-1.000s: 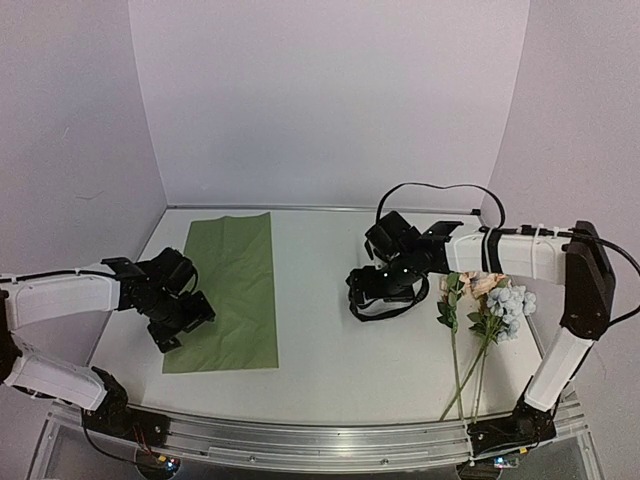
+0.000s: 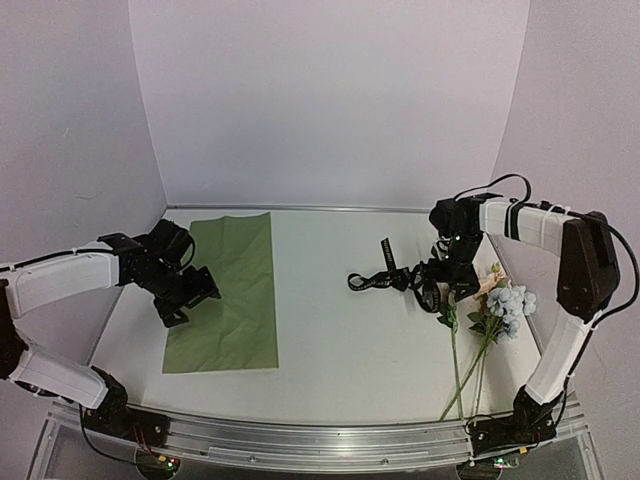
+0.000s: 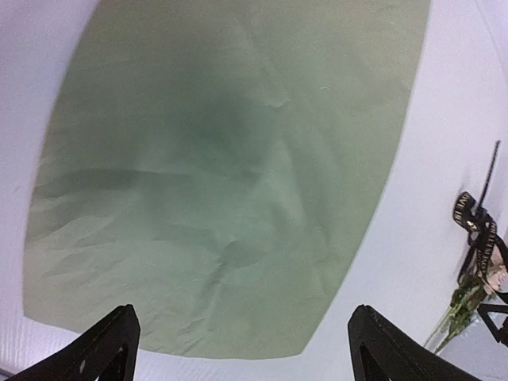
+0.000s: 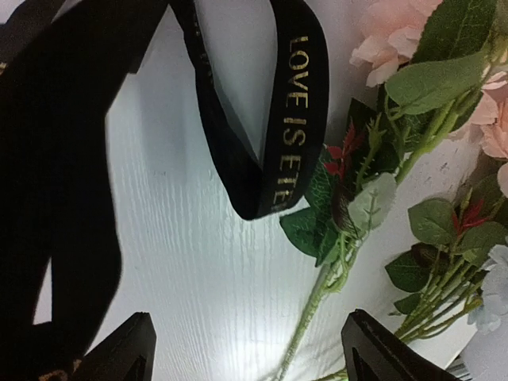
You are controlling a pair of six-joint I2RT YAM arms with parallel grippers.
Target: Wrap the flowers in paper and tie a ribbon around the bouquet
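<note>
A black ribbon with gold lettering (image 2: 378, 281) lies loosely on the table, running right to where the right gripper (image 2: 452, 288) hangs over it and the flower heads. In the right wrist view this gripper's fingers are wide apart, nothing gripped between the tips; one ribbon loop (image 4: 295, 103) stands beyond them and a dark, near stretch of ribbon (image 4: 71, 151) passes beside the left finger (image 4: 123, 349). Pale peach flowers (image 4: 401, 36) and blue flowers (image 2: 508, 303) lie at right, stems towards the front. My left gripper (image 2: 197, 306) is open above the green wrapping sheet (image 2: 235, 335).
Bare white table (image 2: 330, 350) spreads between the green sheet and the flowers. A metal rail (image 2: 330, 425) runs along the front edge. Walls close in at the back and both sides, the right one near the blue flowers.
My right gripper has moved from the ribbon on the left out to the right, beside the flowers. The left gripper rose and moved toward the back over the sheet.
</note>
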